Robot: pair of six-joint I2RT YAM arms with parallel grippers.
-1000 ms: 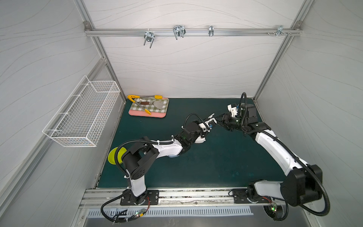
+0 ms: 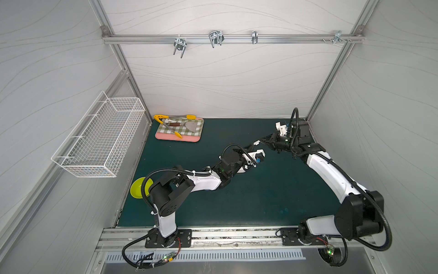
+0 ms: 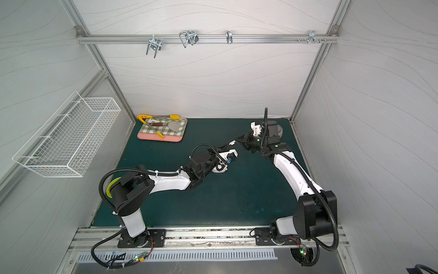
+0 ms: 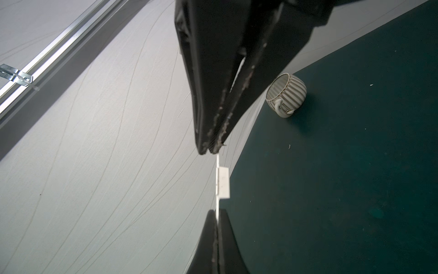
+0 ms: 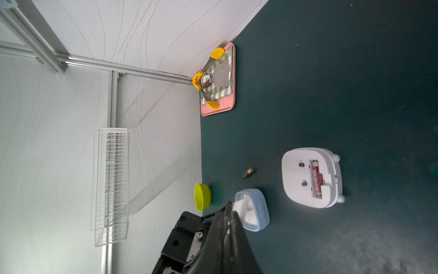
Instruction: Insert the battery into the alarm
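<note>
The white alarm [image 5: 296,178] lies with its back up in the right wrist view; a red battery [image 5: 317,175] shows in its open compartment. A second, black and gold battery [image 5: 248,172] is on the table between the alarm and a green bowl. Above the table, my left gripper is shut on a thin white piece [image 4: 223,183], perhaps the battery cover, seen edge-on. At the other end of that piece are the tips of my right gripper, close together; whether they grip it cannot be told.
A pale blue box [image 5: 260,207] sits near the alarm, and the green bowl [image 2: 141,187] at the left edge. A pink tray [image 2: 178,138] with utensils is at the back left, a ribbed cup [image 4: 292,93] at the back right. The front of the table is clear.
My left wrist has turned and shifted slightly right and down in the top left view, tilting the white piece over. The right arm has shifted a little, its fingertips still close to that piece.
</note>
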